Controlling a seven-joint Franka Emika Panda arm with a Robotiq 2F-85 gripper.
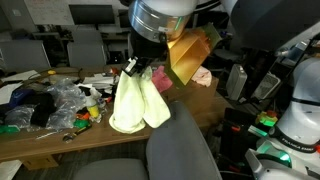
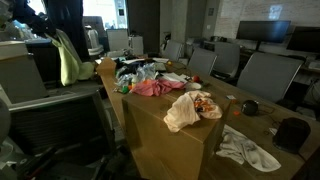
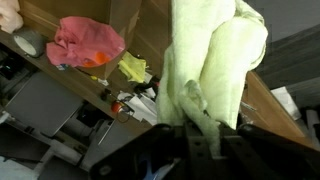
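A pale yellow-green cloth hangs in the air from my gripper, which is shut on its upper end. In exterior view 2 the same cloth droops at the far left, apart from the piles on the table. The wrist view shows the cloth bunched between the fingers and spreading upward across the picture. It covers much of the gripper there, so the fingertips are largely hidden.
Below is a wooden table holding clear plastic bags, a white-and-yellow bottle and tools. A pink cloth lies beside a yellow cloth. Grey chairs stand behind; a dark chair back fills the foreground.
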